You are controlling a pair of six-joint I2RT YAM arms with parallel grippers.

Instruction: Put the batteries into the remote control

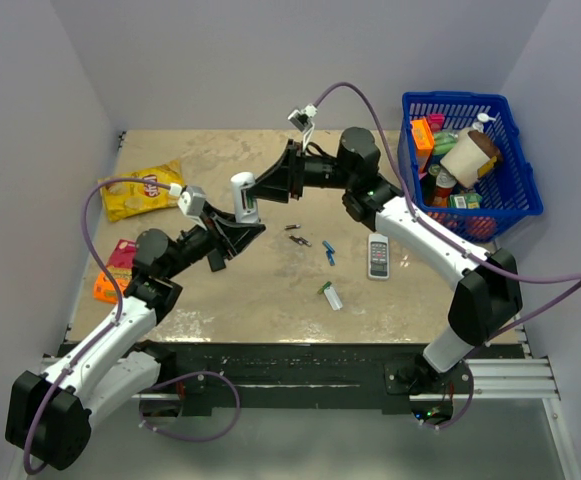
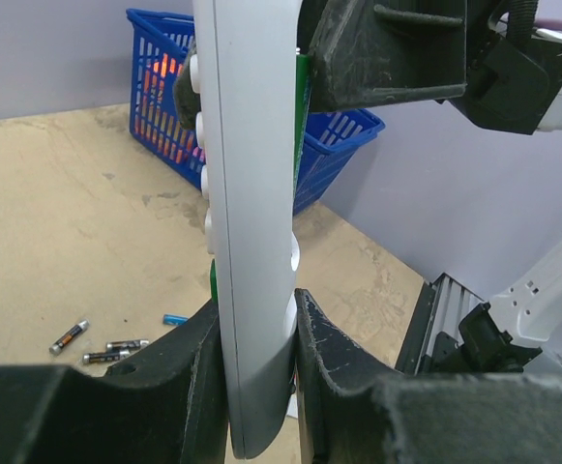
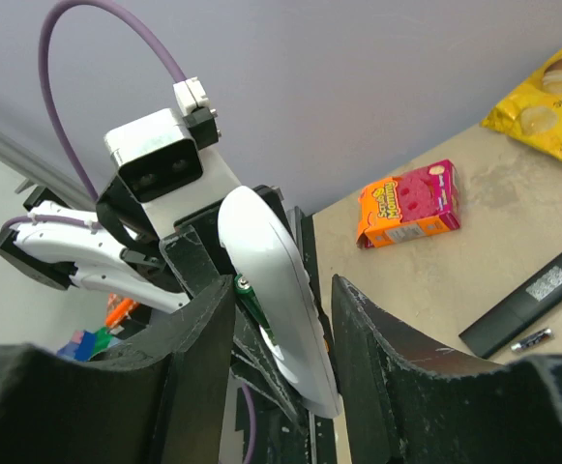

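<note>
The white remote control body stands upright in midair; my left gripper is shut on its lower part, as the left wrist view also shows. My right gripper is at its upper part, fingers either side, part open. In the right wrist view a green piece shows in the remote's battery bay. Loose batteries lie on the table, with blue ones to their right.
A blue basket of groceries stands back right. A yellow bag, orange-red box, dark remote, grey remote and small white piece lie on the table.
</note>
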